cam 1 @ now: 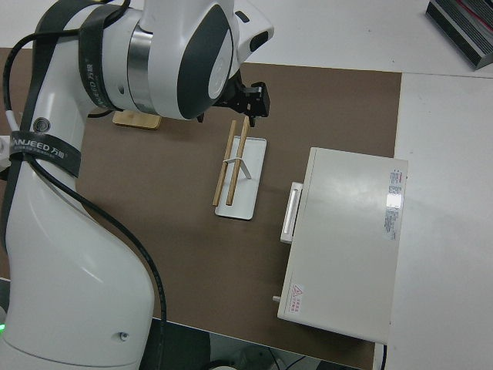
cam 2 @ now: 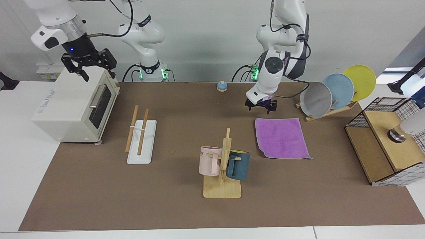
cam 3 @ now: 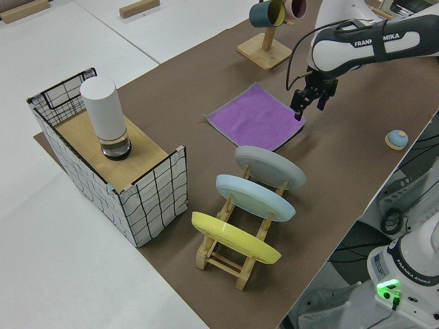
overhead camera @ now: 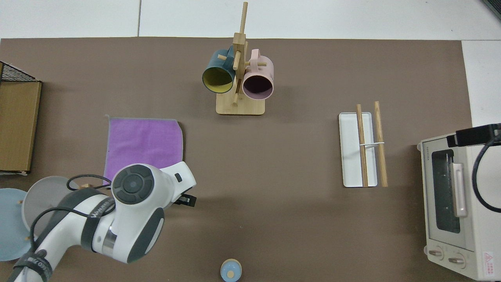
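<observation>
My left gripper [cam 2: 261, 105] hangs low over the mat beside the purple cloth [overhead camera: 143, 141], mostly hidden under its arm in the top view; in the right view it [cam 3: 310, 103] points down near the cloth. My right gripper [cam 2: 88, 65] is up over the white toaster oven [cam 2: 67, 105], and shows dark [cam 1: 248, 104] in the front view. I cannot tell whether either is open or shut. A wooden mug tree [overhead camera: 239, 108] holds a blue mug [overhead camera: 218, 70] and a pink mug [overhead camera: 258, 77].
A plate rack holds grey [cam 2: 315, 99], blue [cam 2: 338, 89] and yellow [cam 2: 358, 81] plates. A wire-sided shelf [cam 2: 364, 151], a white tray with wooden sticks [overhead camera: 348, 155] and a small blue round object [overhead camera: 231, 270] also stand around. The mat's middle is clear.
</observation>
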